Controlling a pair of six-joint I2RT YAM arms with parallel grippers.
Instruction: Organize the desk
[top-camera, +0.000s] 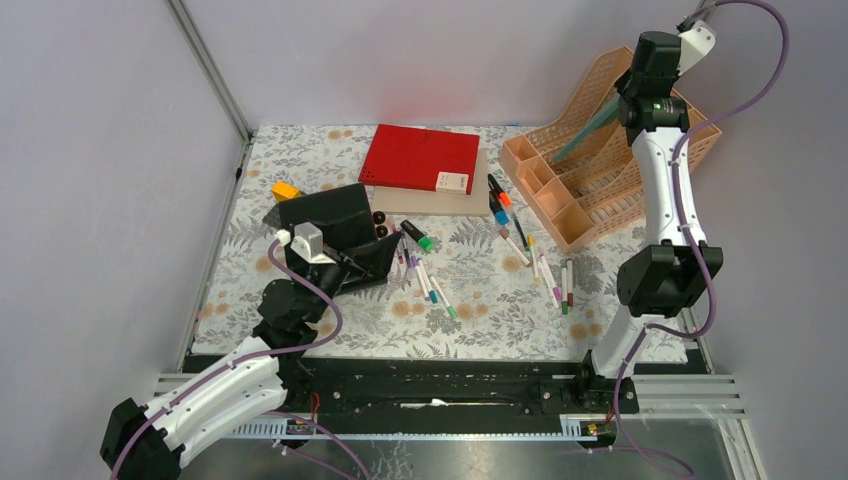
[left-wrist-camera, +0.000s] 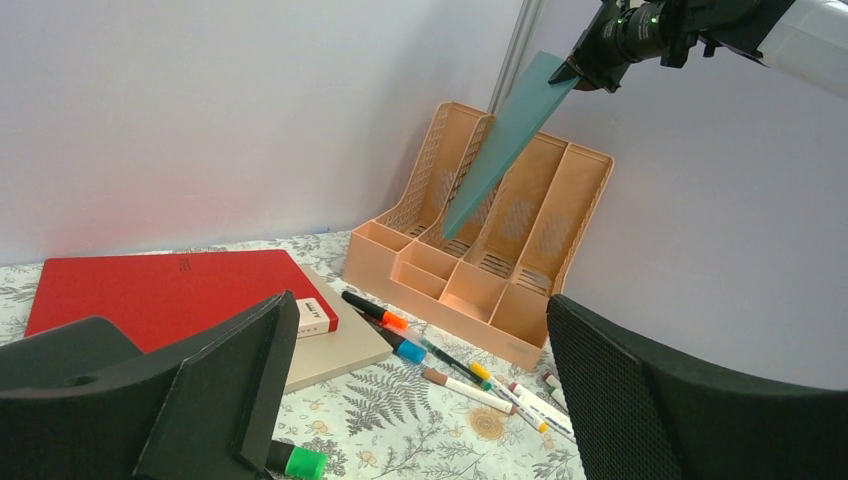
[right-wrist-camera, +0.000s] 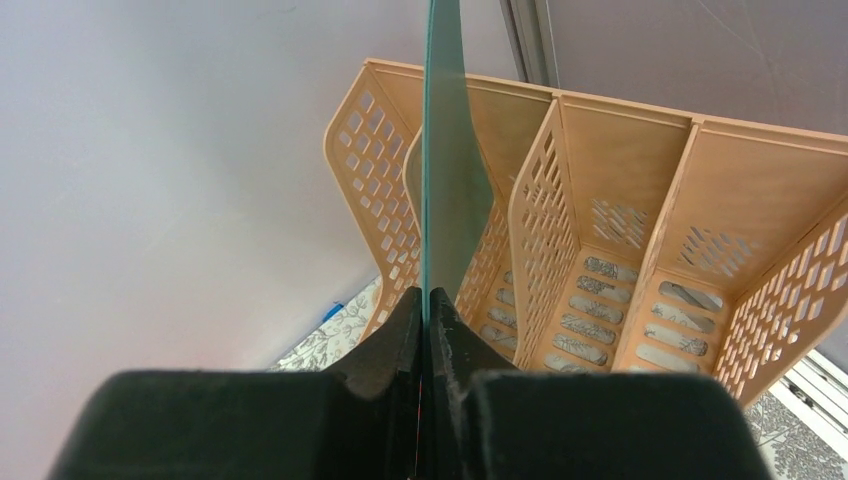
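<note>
My right gripper is shut on a thin teal folder (right-wrist-camera: 450, 170), which stands upright, tilted, in one of the slots of the peach desk organizer (top-camera: 568, 225) at the back right. In the left wrist view the folder reaches down between the organizer's perforated dividers. My left gripper stands open low at the left. A red notebook (top-camera: 415, 155) lies on a beige board (top-camera: 430, 208). Loose markers (top-camera: 442, 297) are scattered across the middle and right of the desk.
A yellow object (top-camera: 285, 190) sits at the back left. The patterned desk surface (top-camera: 480, 330) is mostly clear along the front. Grey walls (left-wrist-camera: 200, 120) bound the back and sides, close behind the organizer.
</note>
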